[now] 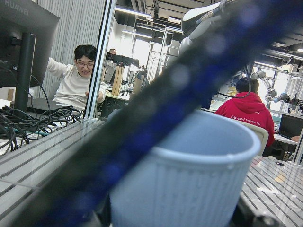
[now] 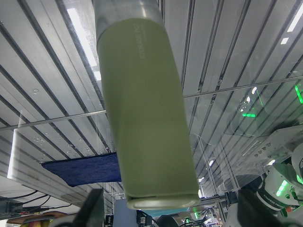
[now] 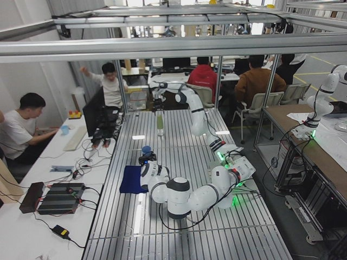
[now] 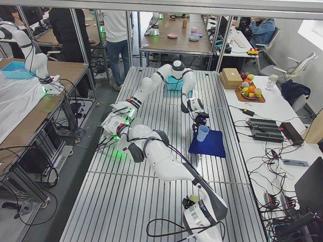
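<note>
A green bottle (image 3: 160, 123) stands upright on the slatted table (image 3: 211, 238) at the far end; it fills the middle of the right wrist view (image 2: 144, 118). My right gripper (image 3: 158, 102) is just above or beside it; its fingers show dark at the bottom corners of that view, and whether they grip cannot be told. A light blue cup (image 4: 203, 133) is at my left gripper (image 4: 199, 122), over the blue cloth (image 4: 212, 147); in the left wrist view the cup (image 1: 180, 189) is close, partly behind a blurred dark band. Whether that gripper is shut on it is unclear.
A cyan bin (image 4: 174, 85) stands at the table's other end. A side table (image 4: 265, 111) holds fruit, boxes and electronics. The slatted table has broad bare areas around the bottle.
</note>
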